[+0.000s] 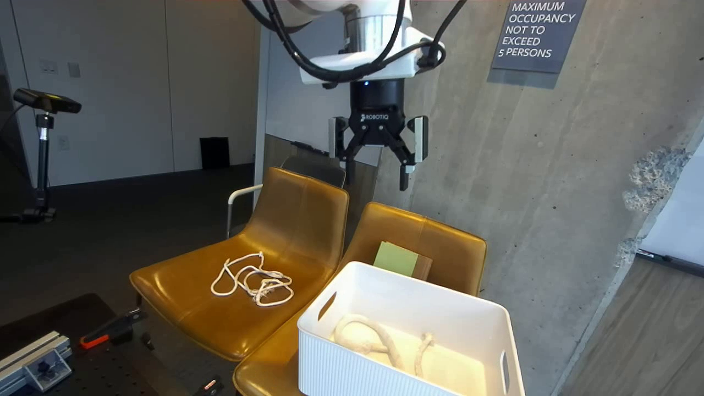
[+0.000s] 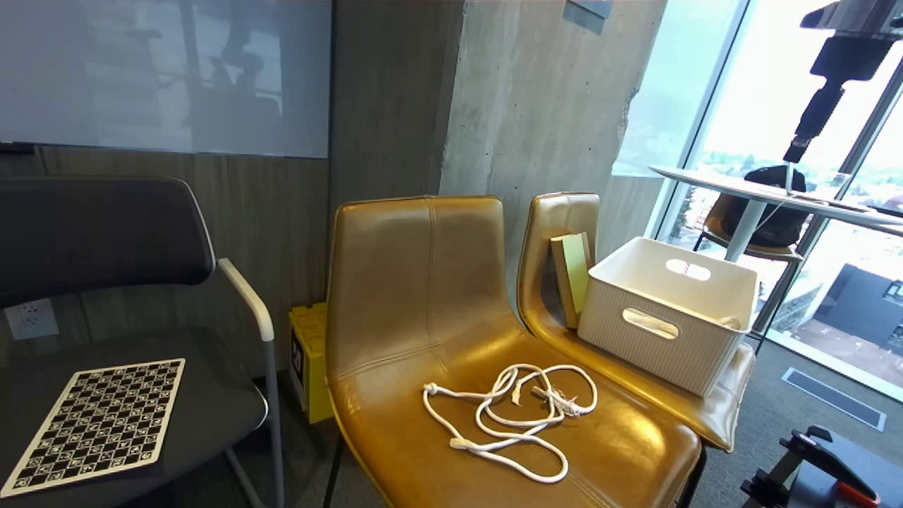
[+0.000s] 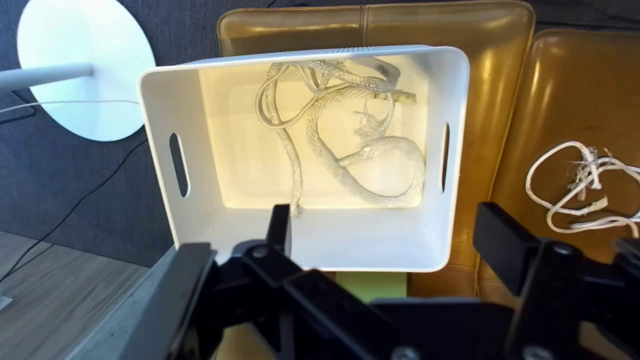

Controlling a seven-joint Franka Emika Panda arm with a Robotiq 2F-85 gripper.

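My gripper (image 1: pixel 377 175) hangs high above the chairs, its fingers spread apart with nothing between them. In the wrist view the two fingertips (image 3: pixel 279 223) stand wide apart, near the lower side of the white bin (image 3: pixel 369 264). Inside the bin lie pale ropes: a thick braided rope (image 3: pixel 327 157) curls across the floor, and thinner cord is looped at the far side. Another white rope (image 2: pixel 520 436) lies loosely coiled on the seat of the brown chair (image 2: pixel 415 279) beside the bin. In exterior view 1 the bin's near wall hides part of its contents.
The bin stands on a second brown chair (image 1: pixel 422 231), with a green-faced block (image 1: pixel 396 258) behind it against the backrest. A concrete wall (image 1: pixel 501 198) rises behind the chairs. Toward the front left sit a clamp (image 1: pixel 109 330) and a metal rail (image 1: pixel 33 363).
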